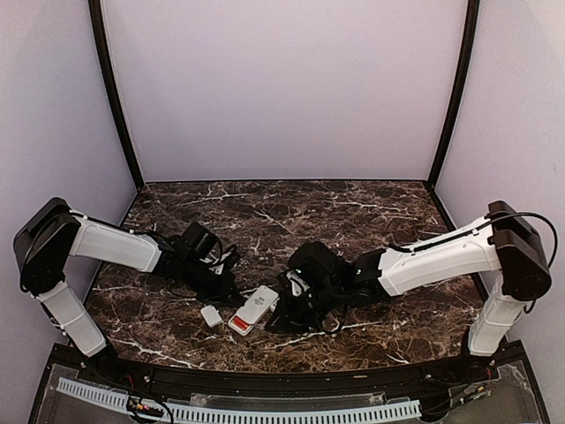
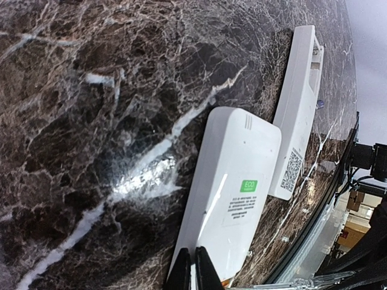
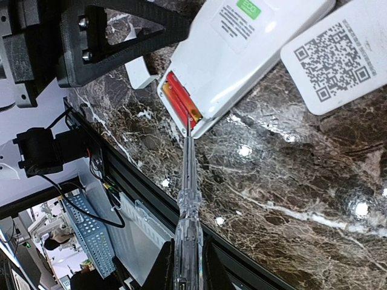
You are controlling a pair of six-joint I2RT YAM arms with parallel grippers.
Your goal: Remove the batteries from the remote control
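A white remote [image 1: 256,305] [image 2: 233,175] [image 3: 260,42] lies back up, its battery bay uncovered, with red batteries [image 1: 239,322] [image 3: 178,96] inside. My left gripper is at the remote's edge, its fingertips together against the casing. My right gripper is shut on a clear slender tool [image 3: 189,205], whose tip reaches into the bay at the batteries. The detached white cover [image 1: 211,315] [image 3: 138,71] lies just left of the remote.
A second white piece with a QR code [image 2: 290,169] [image 3: 329,66] lies beside the remote. The dark marble table [image 1: 221,203] is clear toward the back.
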